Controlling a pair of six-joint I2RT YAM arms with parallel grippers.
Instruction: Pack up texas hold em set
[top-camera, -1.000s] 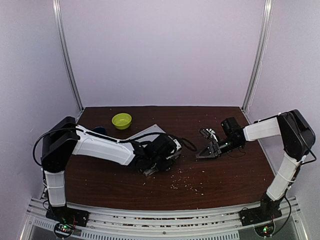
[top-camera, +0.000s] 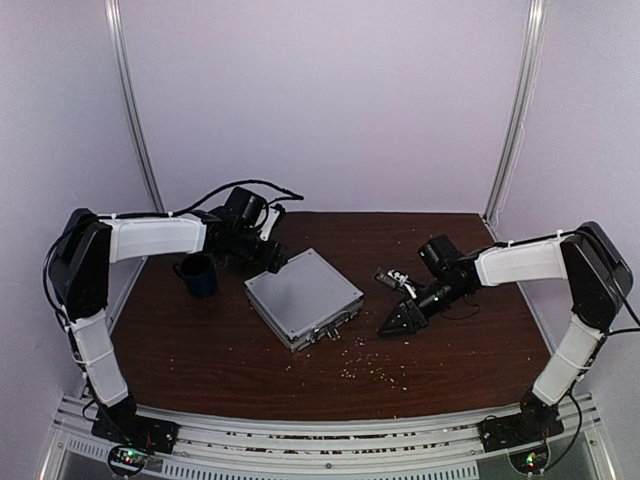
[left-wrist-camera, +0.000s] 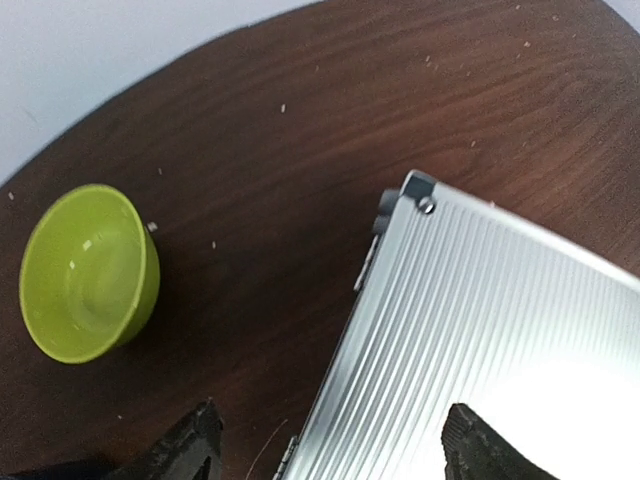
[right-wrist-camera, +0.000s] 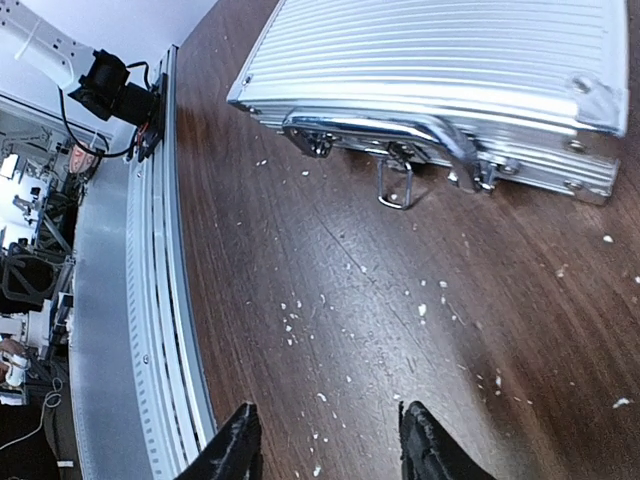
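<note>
The silver ribbed case (top-camera: 305, 292) lies closed on the table, turned at an angle. Its handle (right-wrist-camera: 375, 125) faces the front right, and a wire latch loop (right-wrist-camera: 396, 190) sticks out below it. Over the case's back-left side hovers my left gripper, open, its fingers (left-wrist-camera: 190, 445) spread above the lid edge with nothing between. To the right of the case, low over the wood, my right gripper has its fingers (right-wrist-camera: 235, 448) apart and empty. No cards or chips show outside the case; its inside is hidden.
A dark blue mug (top-camera: 198, 276) stands left of the case. Behind it is a green bowl (left-wrist-camera: 90, 275), hidden by the left arm from above. Small pale crumbs (top-camera: 365, 365) litter the table in front of the case. The right and front table areas are otherwise clear.
My left gripper has swung from the case's front latch side to its back left, uncovering the lid. The right gripper has shifted slightly left towards the case.
</note>
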